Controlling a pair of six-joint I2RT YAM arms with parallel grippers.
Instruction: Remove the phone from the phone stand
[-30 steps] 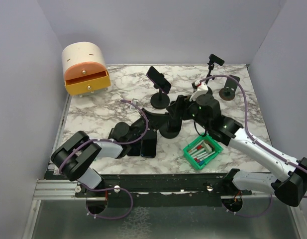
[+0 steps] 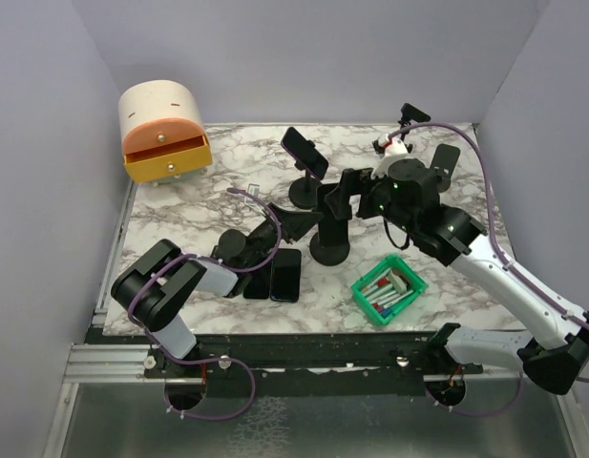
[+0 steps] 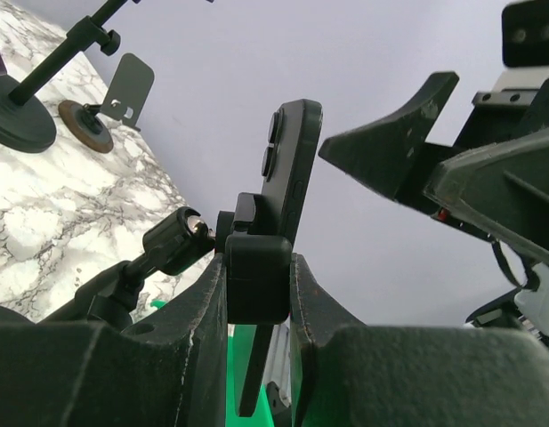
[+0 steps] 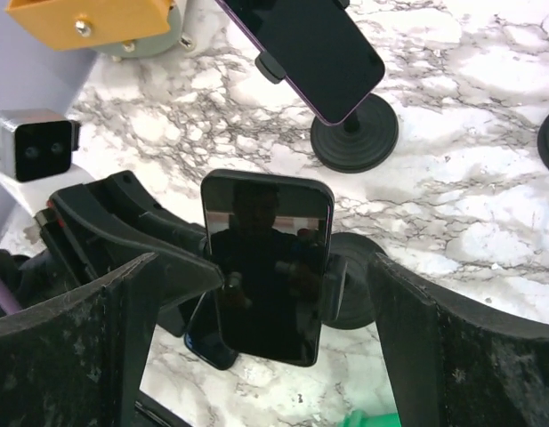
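Note:
In the right wrist view the black phone (image 4: 270,311) faces up on its stand, whose round base (image 4: 354,307) shows beside it. From the left wrist view the phone (image 3: 296,173) appears edge-on behind a black clamp block (image 3: 258,289) of the stand. The fingers of my left gripper press on both sides of that block; from above, this gripper (image 2: 316,218) reaches in at the phone's left edge. My right gripper is open, its fingers spread to either side of the phone and apart from it. Seen from above, the right gripper (image 2: 344,191) partly covers the phone.
Behind stands another phone (image 2: 304,153) on its own stand. More stands (image 2: 413,114) are at the back right. A green tray (image 2: 389,289) of small items lies at the front, with flat phones (image 2: 285,275) left of it. An orange drawer box (image 2: 165,129) occupies the back left.
My right gripper drew back rightward. The left gripper shifted slightly toward the back.

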